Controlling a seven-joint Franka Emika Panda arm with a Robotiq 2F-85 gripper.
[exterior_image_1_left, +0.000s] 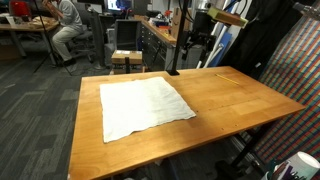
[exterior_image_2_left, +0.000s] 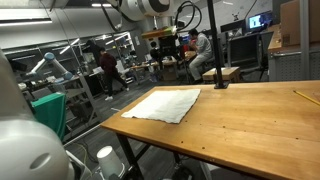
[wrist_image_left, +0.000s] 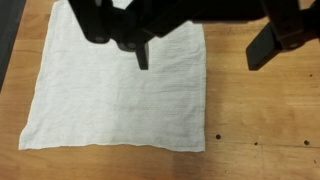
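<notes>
A white cloth (exterior_image_1_left: 143, 106) lies spread nearly flat on the wooden table (exterior_image_1_left: 235, 105), slightly creased. In the wrist view the cloth (wrist_image_left: 120, 95) fills the left and middle, with bare wood to its right. My gripper is open above the table, its dark fingers (wrist_image_left: 263, 48) wide apart and nothing between them. One finger shows over the cloth and the other over wood beside its edge. From the side, the cloth (exterior_image_2_left: 163, 104) lies well below the raised arm.
A thin yellow stick-like object (exterior_image_1_left: 229, 80) lies on the far right of the table. Much of the table to the right of the cloth is bare. A dark upright post (exterior_image_1_left: 180, 38) stands at the back edge.
</notes>
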